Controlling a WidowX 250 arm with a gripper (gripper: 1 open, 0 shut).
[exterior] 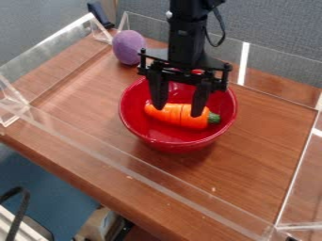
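Note:
My black gripper point(178, 97) hangs over a red bowl point(178, 142), its two fingers apart and reaching down into the bowl. Inside lies an orange toy carrot point(191, 119) with a green tip to the right, partly hidden behind the fingers. I cannot tell that either finger touches it.
A purple ball point(127, 47) lies at the back left. The wooden tabletop point(101, 160) has clear room left and right of the bowl, bounded by low transparent walls.

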